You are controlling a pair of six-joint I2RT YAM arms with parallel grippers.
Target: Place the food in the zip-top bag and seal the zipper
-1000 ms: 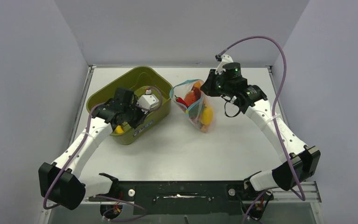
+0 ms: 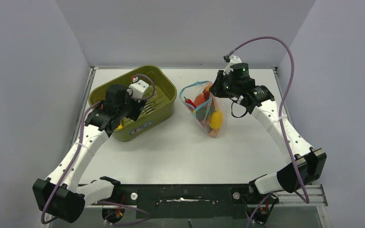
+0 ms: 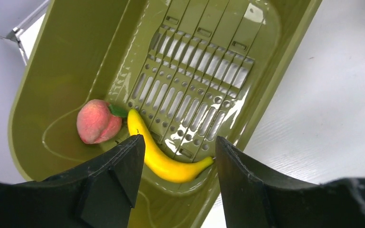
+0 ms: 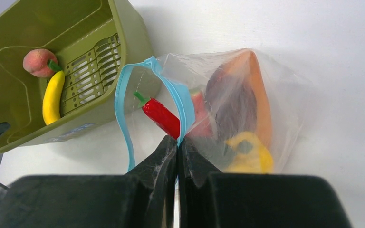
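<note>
A clear zip top bag (image 4: 285, 99) with a blue zipper band hangs from my right gripper, which is shut on its rim. Its mouth gapes toward the bin. Inside are a red pepper (image 4: 161, 118), a yellow piece (image 4: 249, 156) and other food seen through the plastic. In the left wrist view a banana (image 3: 168, 164) and a peach (image 3: 97, 122) lie at one end of the green bin (image 3: 278, 78). Above the banana is my left gripper, its fingers apart and nothing held between them.
The bin (image 2: 164, 111) stands at the table's back left, its wall close to the bag's mouth. Its slatted middle is bare. White table (image 2: 171, 161) lies free in front of the bin and bag.
My left gripper has shifted left over the bin. The right gripper and the bag have moved slightly right, and the bin has shifted a little.
</note>
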